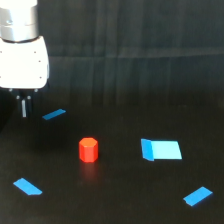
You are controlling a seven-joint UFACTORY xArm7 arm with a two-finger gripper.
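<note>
A red, roughly cylindrical block (88, 150) with a faceted outline stands on the dark table, left of the middle. Up and to the left of it, near the left edge, hangs my gripper (24, 110) below the white arm, clear of the block. Its fingers are small and dark here, so how far apart they stand is unclear. I see nothing hanging from them. At the right, a pale blue square (166, 150) lies flat, with a brighter blue strip (147, 150) along its left side.
Blue tape strips lie near the front left (27, 187), at the front right (198, 196) and just right of the gripper (54, 114). Dark curtains (140, 50) hang behind the table. Between the red block and the pale square the surface is bare.
</note>
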